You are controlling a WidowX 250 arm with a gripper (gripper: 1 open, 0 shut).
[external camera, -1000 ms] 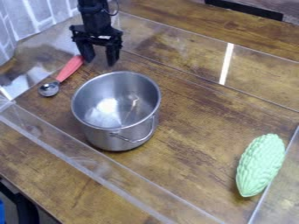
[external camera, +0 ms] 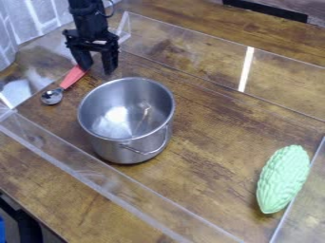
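Observation:
My black gripper is low at the upper left, over a ladle with a red handle and a metal head. Its fingers are around the upper end of the handle or just beside it; whether they are open or shut is unclear. A large steel pot stands just right of the ladle. A pale green bumpy vegetable lies at the lower right.
The wooden counter is clear between the pot and the vegetable and toward the back. Clear plastic edges run along its sides. A crumpled silvery backing is at the upper left.
The gripper has shifted slightly left and down toward the red handle. The pot, ladle and vegetable look unmoved.

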